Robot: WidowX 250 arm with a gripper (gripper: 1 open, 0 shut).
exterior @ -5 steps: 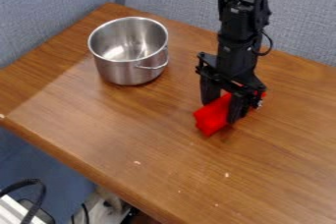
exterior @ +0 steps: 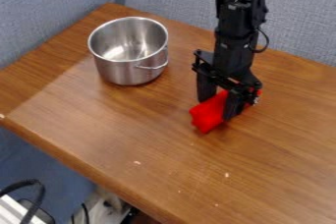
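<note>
A red block-like object [exterior: 207, 116] lies on the wooden table right of centre, partly hidden by the black gripper [exterior: 223, 92], which is down over it with its fingers around it. Whether the fingers are closed on it is hard to tell from this view. A steel pot [exterior: 128, 56] with a side handle stands to the left and behind, apart from the gripper.
The wooden table [exterior: 118, 149] is clear at front and right. Padded grey walls stand at the back and left. Cables and a white fitting lie off the table's near left edge.
The gripper and the red object have shifted slightly to the left.
</note>
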